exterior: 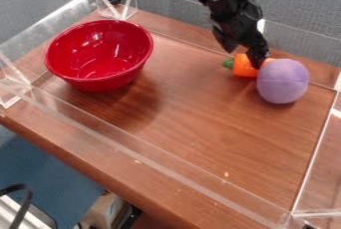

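Note:
A black robot gripper [250, 54] reaches down from the top of the view, over an orange carrot-like object [242, 68] with a green tip on the right side of the wooden table. A purple ball-like object [282, 82] lies just right of and in front of the orange one. A red bowl [99, 54] stands on the left. The fingertips are dark and small, so whether they are open or shut, or touching the orange object, I cannot tell.
Clear plastic walls border the wooden tabletop [193, 148]. The middle and front of the table are bare. A grey wall stands behind, and a blue floor with clutter shows at lower left.

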